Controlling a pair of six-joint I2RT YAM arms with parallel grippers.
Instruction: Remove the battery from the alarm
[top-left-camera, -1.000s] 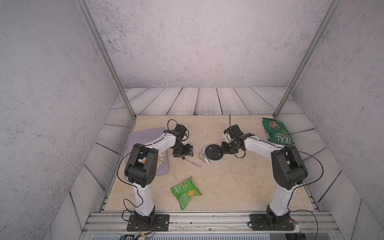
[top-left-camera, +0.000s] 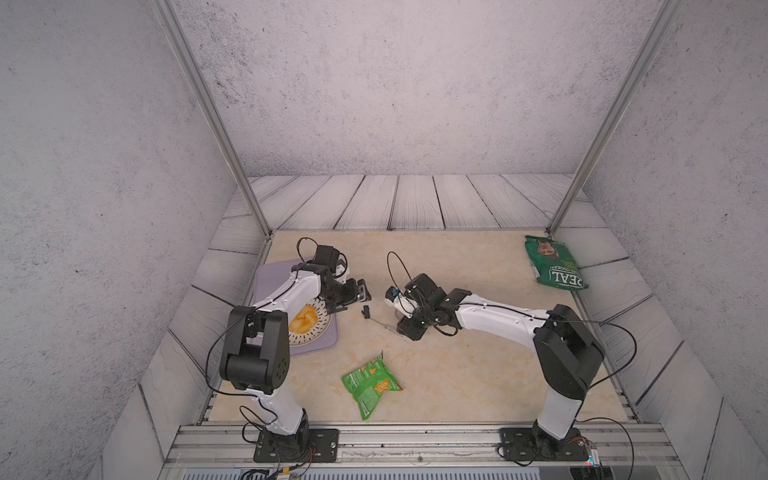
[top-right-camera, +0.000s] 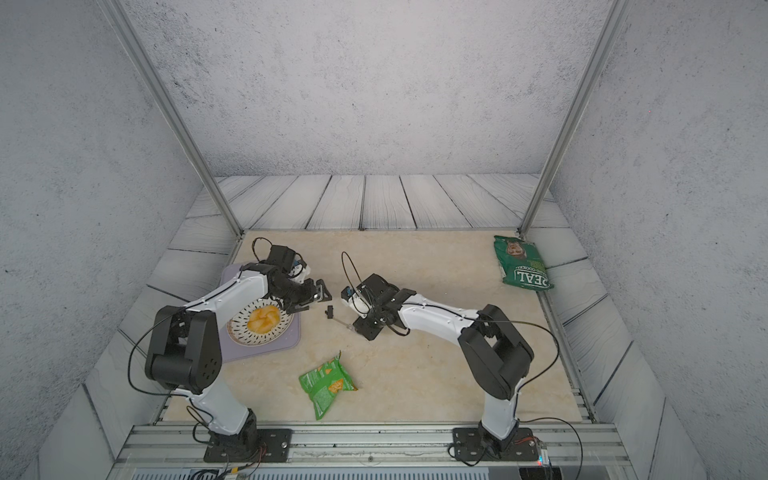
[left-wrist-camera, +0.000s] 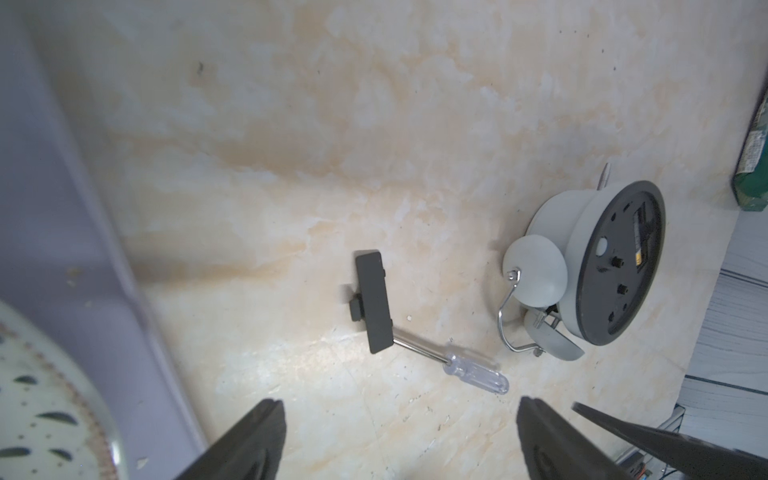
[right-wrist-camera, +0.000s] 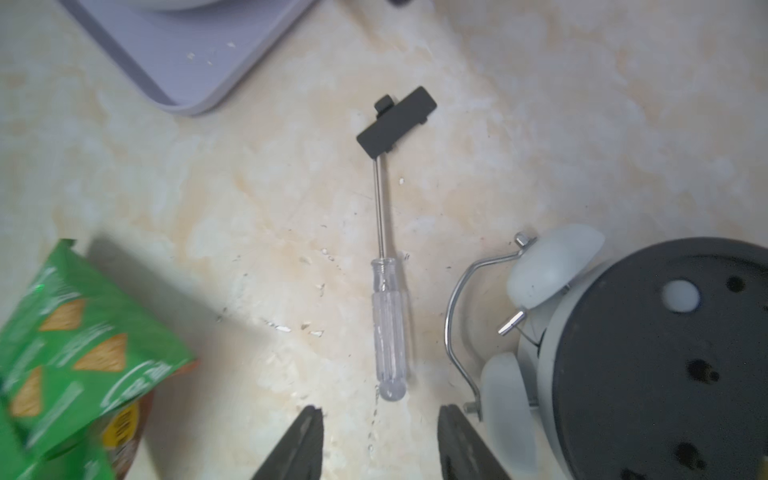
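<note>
The white twin-bell alarm clock (left-wrist-camera: 572, 240) lies with its black back facing up. In that back, the battery slot (left-wrist-camera: 640, 236) shows no cover, and a battery with an orange-gold part is visible inside. A small black battery cover (left-wrist-camera: 373, 300) rests on the table, touching the tip of a clear-handled screwdriver (right-wrist-camera: 389, 336). My left gripper is open above the table beside the tray, nothing between its fingers. Over the clock and the screwdriver handle hangs my right gripper, its fingers apart and empty; its arm hides the clock in both top views.
A lilac tray (top-left-camera: 328, 340) holding a patterned plate (top-right-camera: 240, 332) of food is under the left arm. The green snack bag (top-left-camera: 372, 386) lies near the front. Another green bag (top-left-camera: 555, 262) is at the far right. The table's back middle is clear.
My left arm has drawn back left, over the tray. The right arm has swung left and forward from the clock's right side to above it. Clock and screwdriver appear in place.
</note>
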